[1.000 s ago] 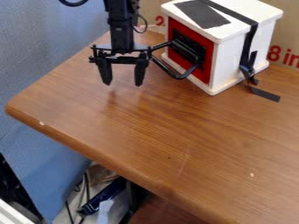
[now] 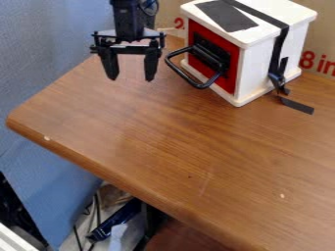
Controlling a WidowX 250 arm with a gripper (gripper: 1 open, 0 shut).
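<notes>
A white box point(image 2: 250, 93) with a red front panel point(image 2: 224, 46) and black straps stands at the back right of the wooden table. A black bar handle point(image 2: 193, 78) sticks out from its front. My black gripper point(image 2: 131, 67) hangs over the back left of the table, left of the handle and apart from it. Its two fingers are spread open with nothing between them.
The table point(image 2: 170, 162) is bare in the middle and front. A blue padded wall point(image 2: 39, 78) is on the left, a cardboard sheet point(image 2: 318, 49) behind the box. Loose items lie on the floor below the left edge.
My gripper has moved up and slightly to the left, away toward the back. The box and handle look unchanged.
</notes>
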